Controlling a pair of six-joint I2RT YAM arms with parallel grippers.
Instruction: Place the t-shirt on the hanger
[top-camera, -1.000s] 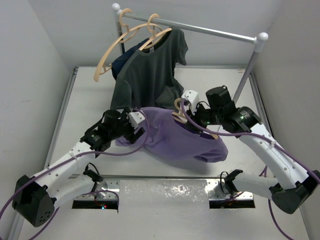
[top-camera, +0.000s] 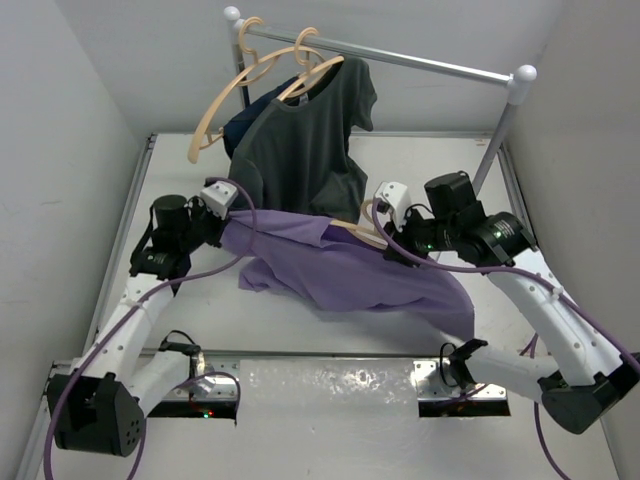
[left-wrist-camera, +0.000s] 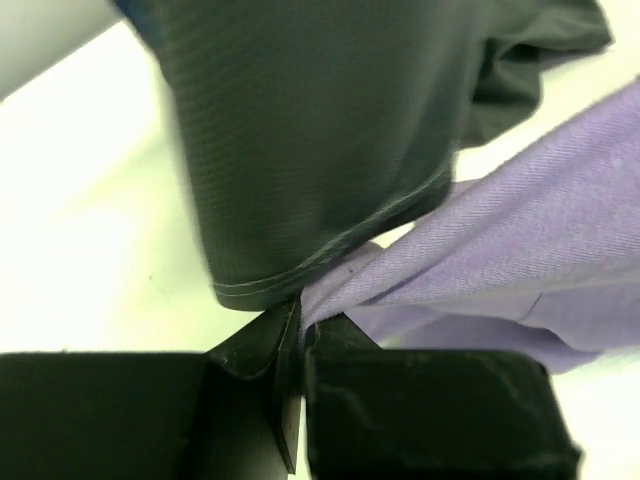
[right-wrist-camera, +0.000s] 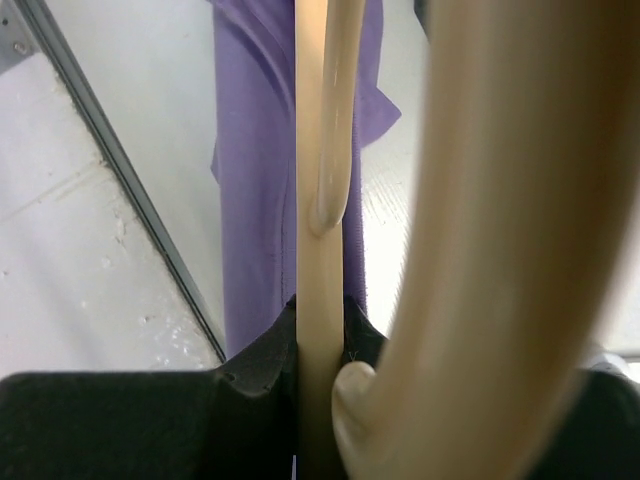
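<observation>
A purple t-shirt (top-camera: 330, 265) is stretched between my two arms above the table. At its left end my left gripper (top-camera: 222, 228) is shut on a gathered fold of the cloth; the left wrist view shows that purple fold (left-wrist-camera: 440, 245) running up and right from the fingertips. My right gripper (top-camera: 400, 248) is shut on a light wooden hanger (top-camera: 362, 235). In the right wrist view the hanger's bar (right-wrist-camera: 318, 290) passes between the fingers, with purple cloth hanging behind it. Where the hanger's far end lies within the shirt is hidden.
A metal rail (top-camera: 400, 62) crosses the back, carrying a wooden hanger (top-camera: 215, 105) with a dark navy garment on it and a dark green t-shirt (top-camera: 305, 135) on another. The green shirt's sleeve hangs close to my left gripper. Bare table lies at the far right.
My left arm has moved left and away from the front, drawing the purple shirt out taut. My right gripper and its hanger have shifted slightly right.
</observation>
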